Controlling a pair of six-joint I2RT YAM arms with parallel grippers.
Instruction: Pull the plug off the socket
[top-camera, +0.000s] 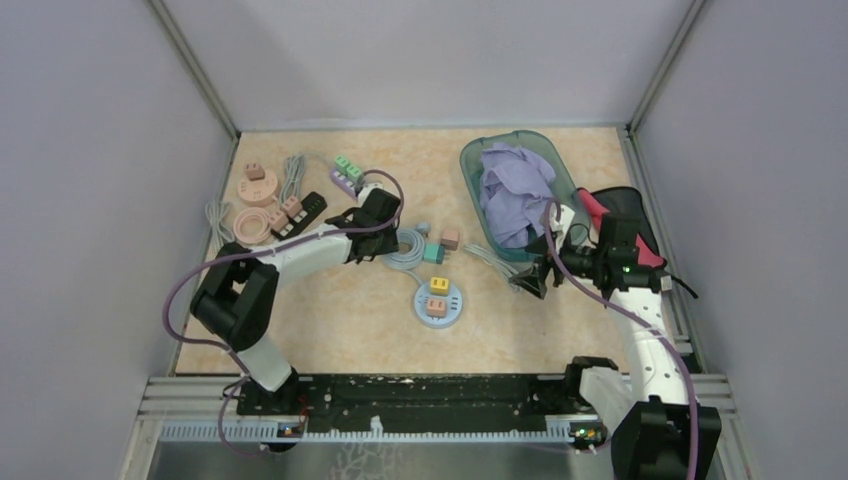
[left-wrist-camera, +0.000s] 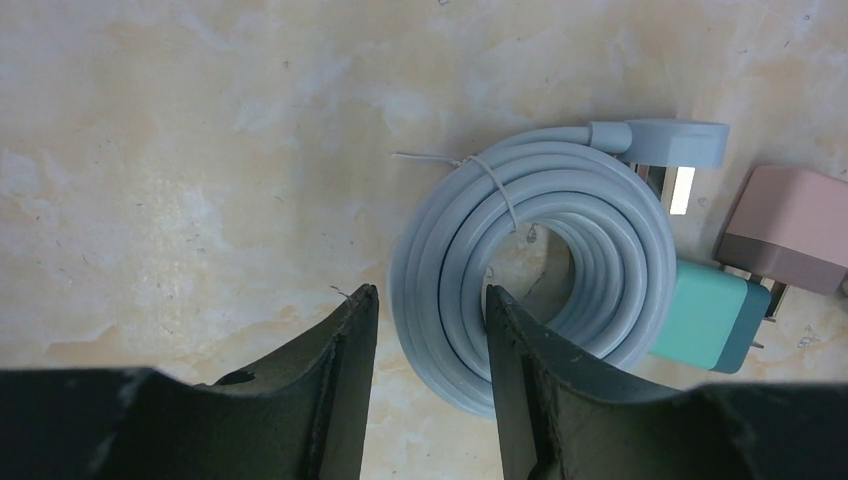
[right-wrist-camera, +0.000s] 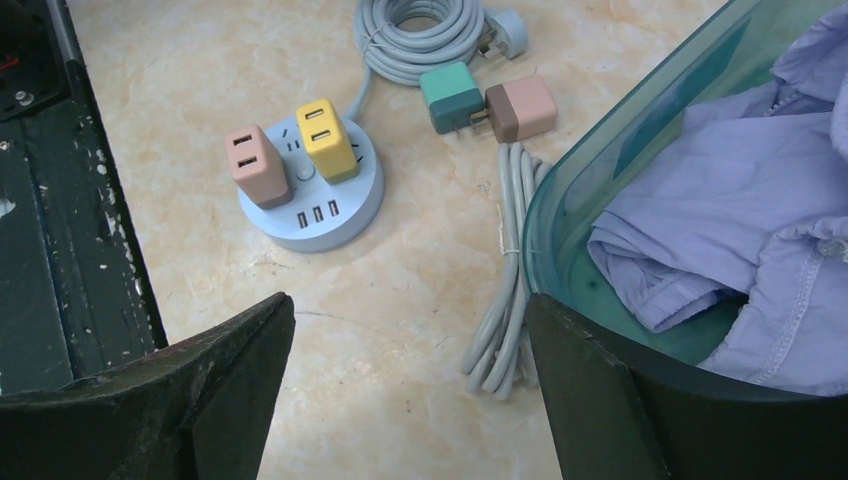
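On the round blue socket (right-wrist-camera: 335, 222) sit a yellow plug (right-wrist-camera: 328, 140) and a pink plug (right-wrist-camera: 259, 166), side by side. Its grey cable (left-wrist-camera: 440, 270) is coiled, with the cable's own plug (left-wrist-camera: 678, 142) at the coil's edge. Above this coil hangs my left gripper, open part way, nothing held; the round socket is out of the left wrist view. My right gripper stands open and empty over bare table, near a bundle of white cable (right-wrist-camera: 512, 260). Loose on the table lie a teal plug (right-wrist-camera: 451, 97) and a pinkish plug (right-wrist-camera: 521, 108).
A green bin (top-camera: 478, 187) with purple cloth (top-camera: 516, 190) stands at the back right, beside a black-and-red pouch (top-camera: 628, 215). Other sockets, including a black strip (top-camera: 310, 208), and cables fill the left back. The table's front left is clear.
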